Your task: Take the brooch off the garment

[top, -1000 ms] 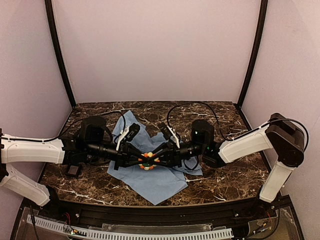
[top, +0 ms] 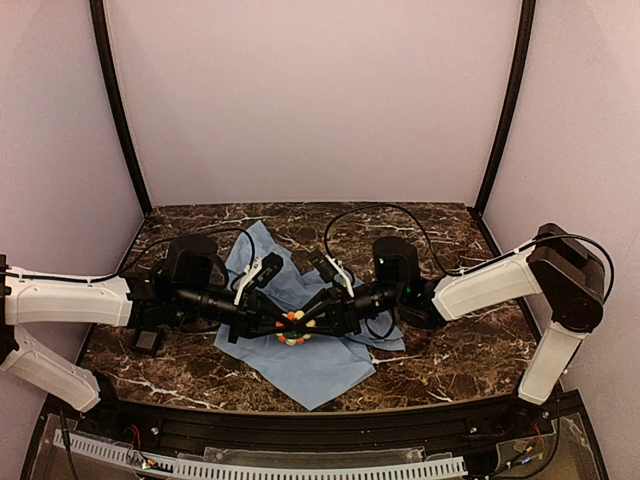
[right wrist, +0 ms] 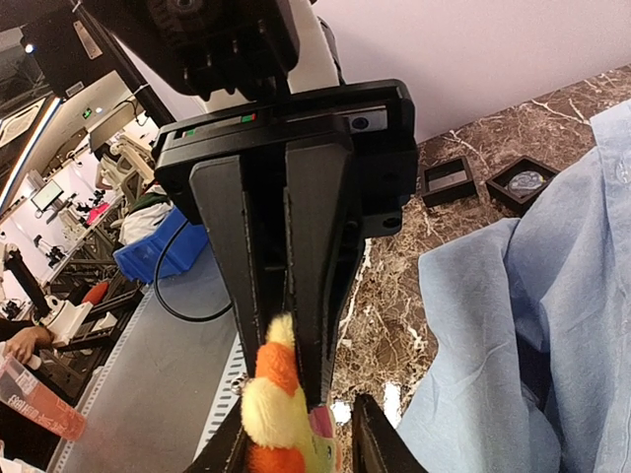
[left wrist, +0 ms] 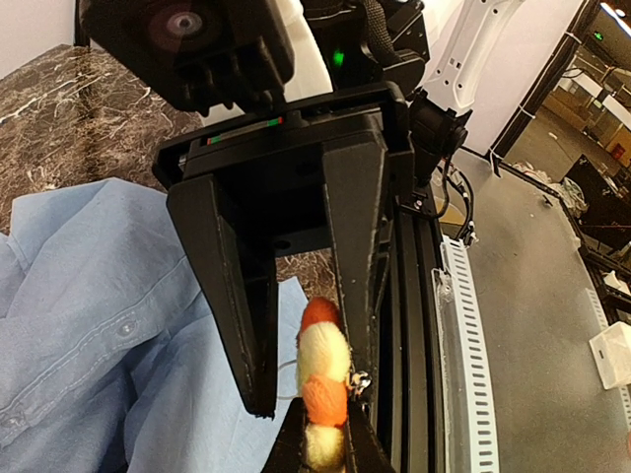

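The brooch (top: 295, 334), a fuzzy flower of orange and cream balls (left wrist: 325, 394) with a silver clasp (left wrist: 360, 382) behind it, is held where both grippers meet, above the blue garment (top: 300, 375). My left gripper (top: 277, 325) is shut on the brooch. My right gripper (top: 310, 322) is also shut on it, its tips at the brooch in the right wrist view. Whether the clasp is still attached to cloth cannot be told.
Small dark trays (right wrist: 449, 179) sit on the marble table (top: 440, 370) left of the garment. The table's front rail (top: 300, 430) runs just below the cloth.
My right arm has shifted slightly left toward my left gripper. The brooch and the garment look nearly unchanged.
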